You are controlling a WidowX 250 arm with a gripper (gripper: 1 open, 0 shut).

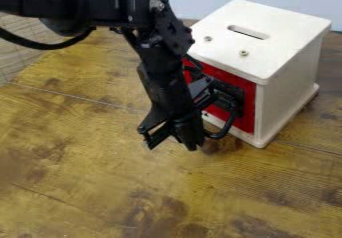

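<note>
My gripper (186,132) is shut, its dark fingertips pointing down just above the wooden floor, in front of the white box (274,37). Nothing shows between its fingers. The box has a slot and two small screws on top and a red front panel (230,79) with a black fixture and a looped black handle (233,117), both partly hidden behind my arm.
The wooden surface (94,187) is clear to the left and in front. A pale wall runs along the back, behind the box.
</note>
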